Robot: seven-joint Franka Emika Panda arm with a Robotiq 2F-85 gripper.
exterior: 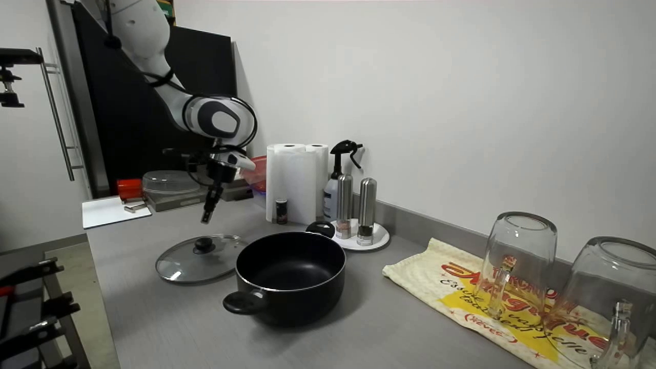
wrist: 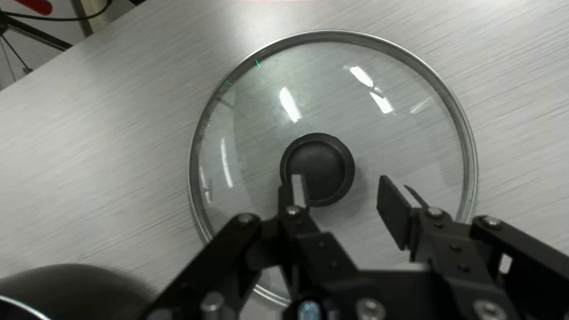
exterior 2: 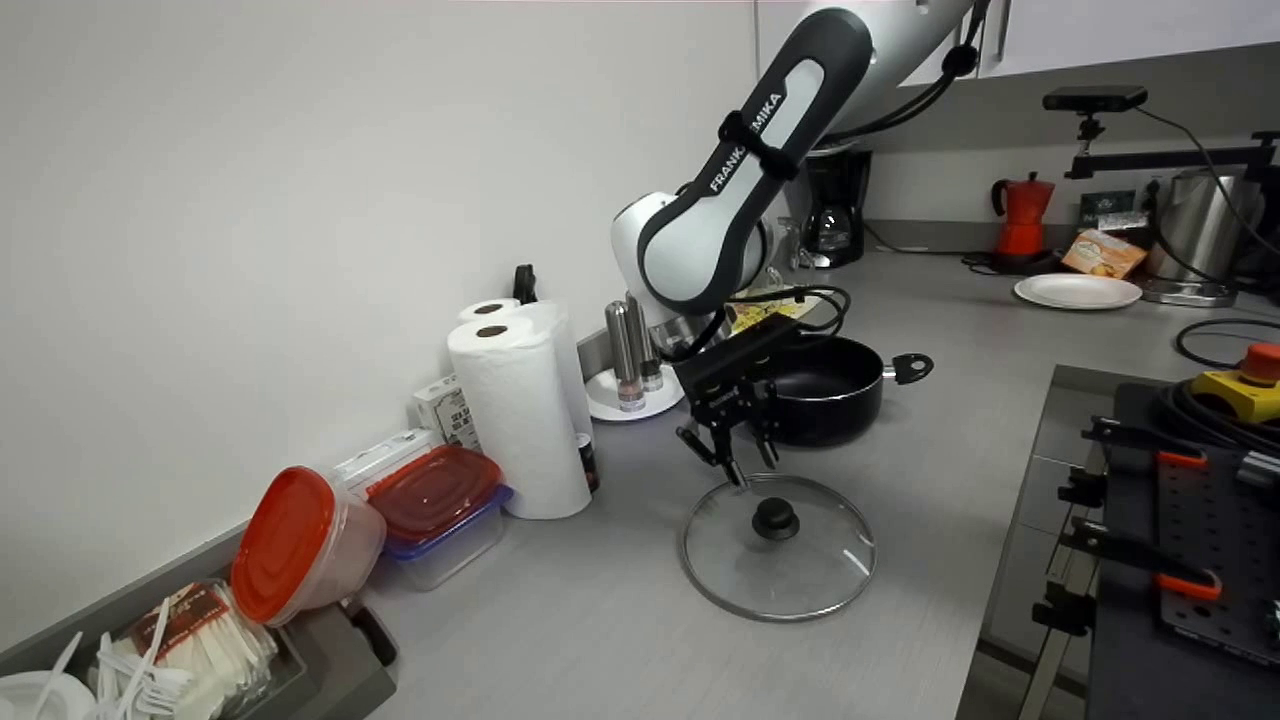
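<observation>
A round glass lid (exterior: 178,263) with a steel rim and a black knob (wrist: 320,157) lies flat on the grey counter, just left of the pot. The black two-handled pot (exterior: 293,301) is uncovered and empty in exterior view 1. My gripper stands open above the lid, its fingers (wrist: 397,200) apart with nothing held. A clear gap separates the gripper (exterior: 206,216) from the knob in exterior view 1. Seen from the wrist, the left fingertip overlaps the knob's lower edge, and the pot's dark side shows at bottom left.
Paper towel rolls (exterior: 295,184), a spray bottle (exterior: 332,187) and two mills on a white plate (exterior: 382,241) stand behind the pot. Upturned glass mugs (exterior: 519,258) rest on a cloth at right. Plastic containers (exterior 2: 294,546) crowd the wall. Counter around the lid is clear.
</observation>
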